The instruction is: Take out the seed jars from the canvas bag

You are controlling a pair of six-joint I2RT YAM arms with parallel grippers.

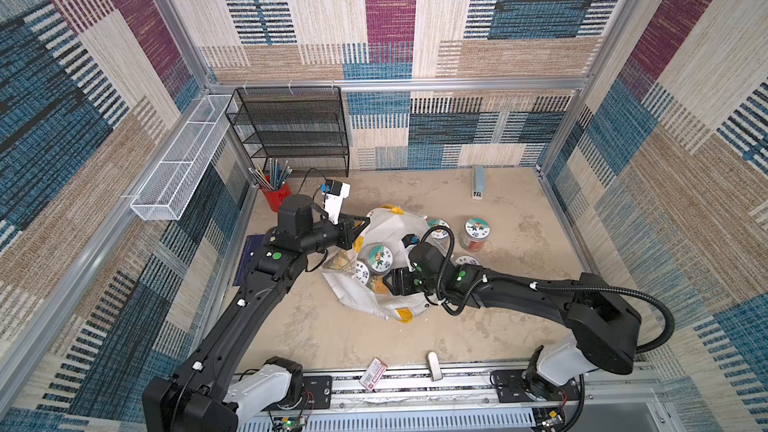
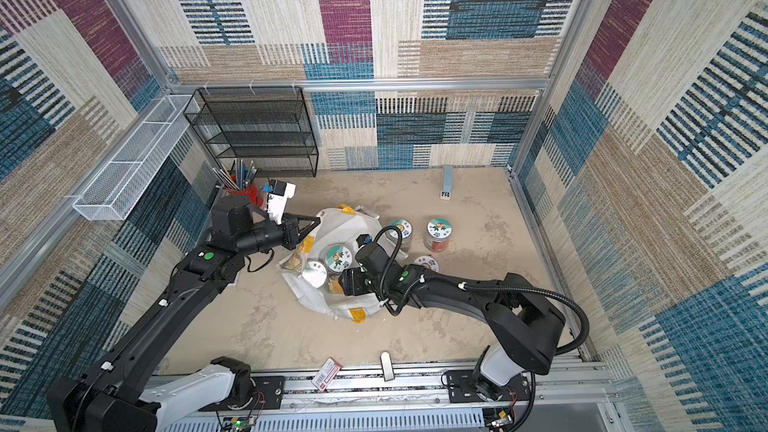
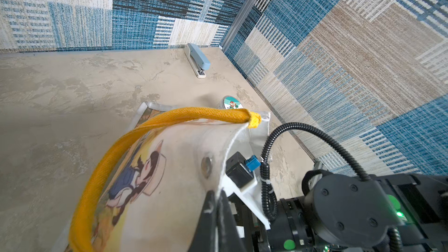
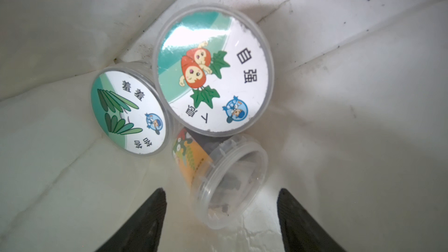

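My left gripper is shut at the rim of the canvas bag [image 1: 352,296], on its near-side wall in the left wrist view, a thin edge between its fingertips. My right gripper points down into the bag, fingers apart and empty. Below it lie a jar with a carrot-figure lid [image 4: 212,72], a jar with green leaves on its lid [image 4: 128,112] and a tilted clear jar [image 4: 228,182] with an orange label. Other jars [image 1: 477,229] [image 2: 400,230] stand on the table right of the bag.
A stapler [image 1: 477,181] stands at the back right. A red pen cup [image 1: 275,197] and black mesh rack [image 1: 288,128] are at the back left. A white wire basket [image 1: 180,160] hangs on the left. The right rear table is mostly clear.
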